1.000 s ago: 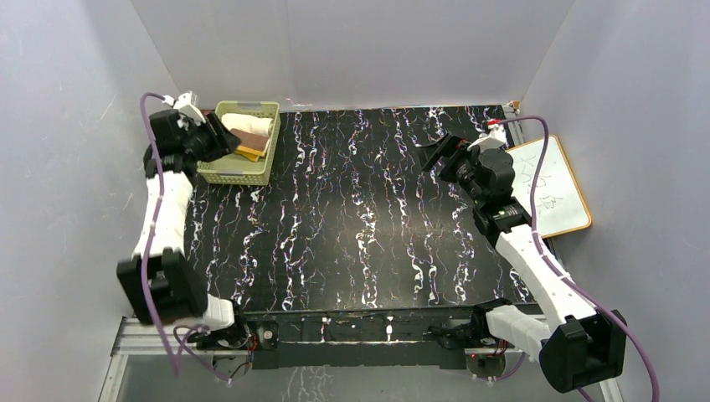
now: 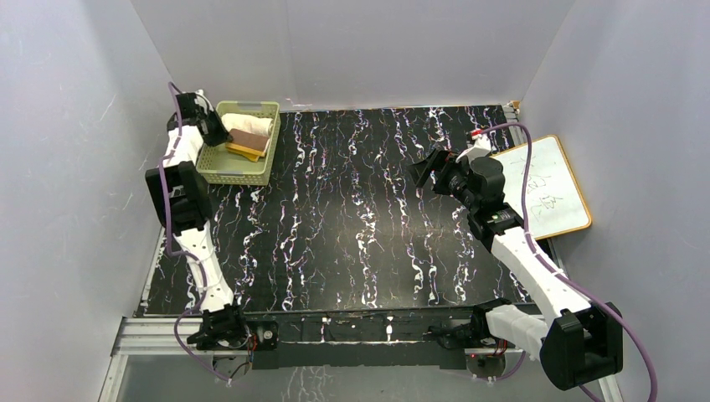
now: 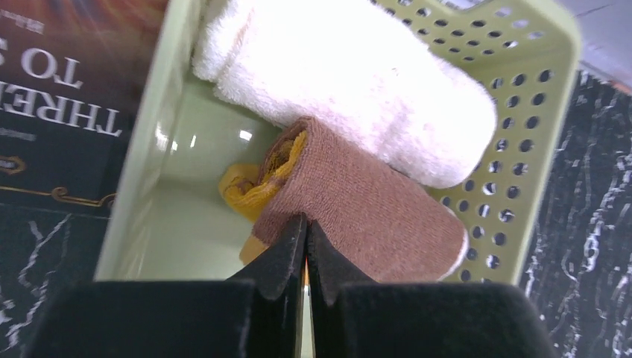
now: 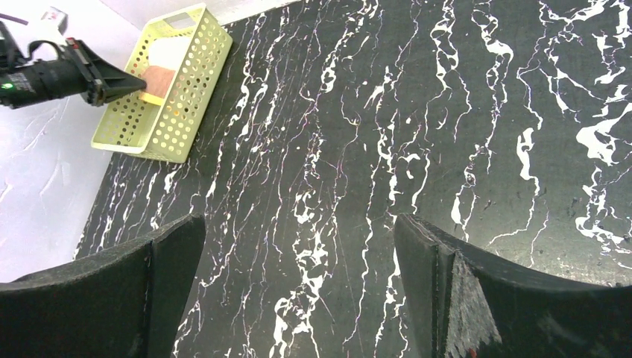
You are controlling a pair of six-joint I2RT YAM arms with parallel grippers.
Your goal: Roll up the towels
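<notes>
A green plastic basket (image 2: 237,178) at the back left holds a rolled white towel (image 3: 339,71), a brown towel (image 3: 365,209) and a yellow towel (image 3: 246,190) partly under the brown one. My left gripper is down in the basket at the brown towel's near end, its fingers shut; whether any cloth is pinched between them is hidden. My right gripper (image 2: 425,170) hangs over the right side of the table, open, with nothing between its fingers, as the right wrist view (image 4: 302,291) shows.
A whiteboard (image 2: 548,188) lies along the table's right edge. The marble-patterned middle of the table (image 2: 352,218) is clear. Grey walls stand close at the left, back and right.
My left arm has moved forward to the back left, its gripper down into the basket at the towels. My right gripper has shifted slightly down and left.
</notes>
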